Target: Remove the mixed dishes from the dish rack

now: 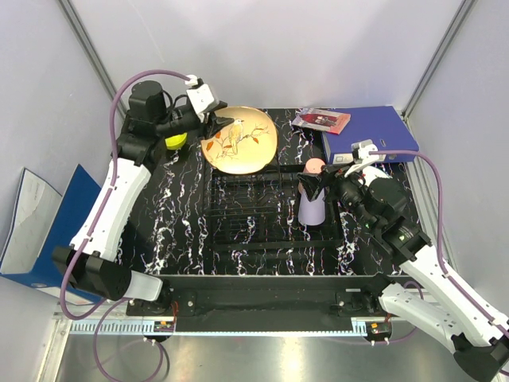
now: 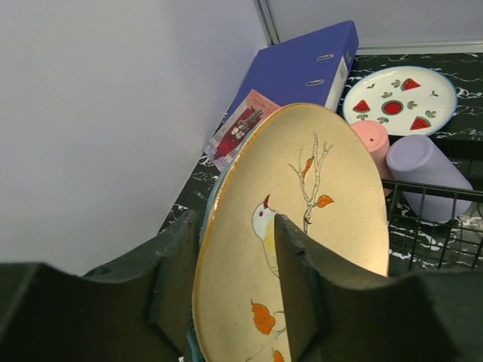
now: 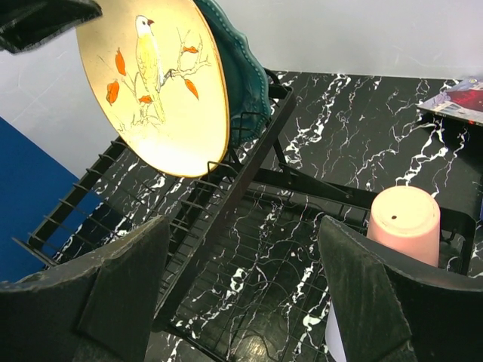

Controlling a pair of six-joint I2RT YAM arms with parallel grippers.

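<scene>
A cream plate painted with a bird (image 1: 256,151) leans in the rear of the black dish rack (image 1: 274,245); a scalloped teal dish (image 3: 245,83) sits right behind it. My left gripper is at the plate's upper left rim, its fingers partly closed but apart, the rim running between them. Visible clearance remains on the painted side. A pink cup (image 3: 407,219) and a lavender cup (image 1: 312,211) stand at the rack's right end. Over them hovers my right gripper, fingers wide and empty.
A white plate with watermelon pictures (image 2: 400,83) is beyond the cups, mostly covered by the right arm from above. A blue binder (image 1: 370,131) and a booklet (image 1: 321,119) lie back right. A yellow cup (image 1: 176,142) is behind the left arm. The rack's front middle is empty.
</scene>
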